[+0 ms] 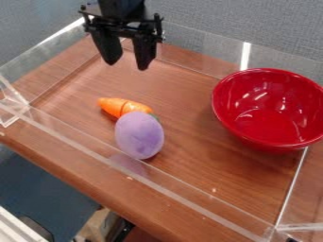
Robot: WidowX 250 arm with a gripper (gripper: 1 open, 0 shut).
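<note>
My black gripper (127, 57) hangs over the back left of the wooden surface, its two fingers apart with nothing between them. Below it, an orange carrot (121, 107) lies on the wood, its right end against or behind a purple egg-shaped object (139, 136). A large red bowl (265, 106) stands at the right, apart from both.
A clear low-walled enclosure (190, 197) surrounds the wooden surface (190, 161). The middle and back left of the surface are otherwise clear. A grey textured backdrop stands behind.
</note>
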